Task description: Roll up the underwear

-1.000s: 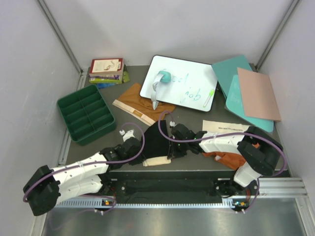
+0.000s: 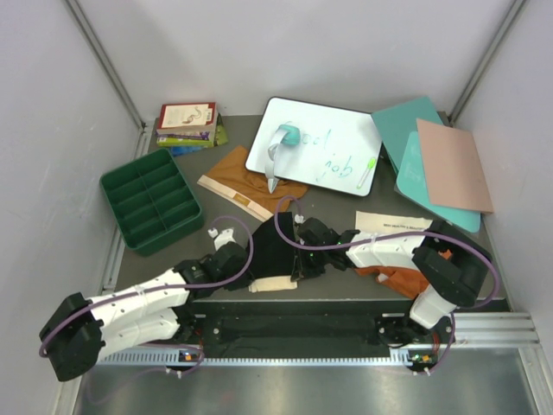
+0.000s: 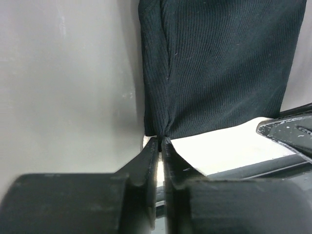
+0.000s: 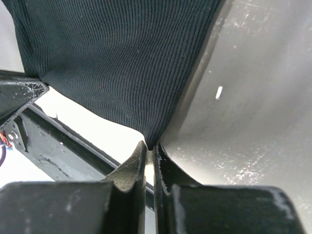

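The dark ribbed underwear (image 2: 275, 246) lies between my two arms, its pale waistband (image 2: 273, 284) along the table's front edge. My left gripper has its fingertips close together at a folded side edge of the cloth, where dark fabric meets waistband; whether they pinch it cannot be told. At the opposite corner, the narrowed edge of the underwear (image 4: 122, 63) runs down to my right gripper, which is shut; whether fabric sits between its tips is hidden. Part of the waistband (image 3: 219, 146) shows between the two grippers.
Brown underwear (image 2: 242, 177) lies behind, partly under a whiteboard (image 2: 333, 130) bearing a headband-like item. A green divided box (image 2: 151, 199) stands left, books (image 2: 186, 121) behind it. Orange underwear (image 2: 402, 281) lies beneath the right arm. Folders (image 2: 441, 164) lean at back right.
My right gripper has shifted slightly left, and the waistband's right end now sits a little further left. The left arm has barely moved.
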